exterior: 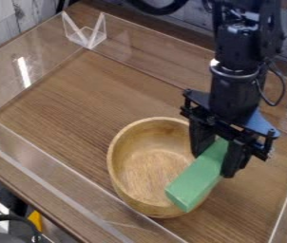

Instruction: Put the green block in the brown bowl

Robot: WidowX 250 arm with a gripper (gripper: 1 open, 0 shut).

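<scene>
The green block [197, 181] hangs tilted from my gripper [220, 152], which is shut on its upper end. Its lower end shows in front of the right part of the brown bowl [131, 152]; how high it is above the bowl cannot be judged. The bowl looks empty apart from the part that the block hides. My black arm covers the area above and right of the bowl, and the fingertips are partly hidden against the dark gripper body.
A clear wire-like holder [86, 31] stands at the back left of the wooden tray [76, 104]. Transparent walls edge the tray. The wood left of the bowl is free. A black cable lies outside at the bottom left.
</scene>
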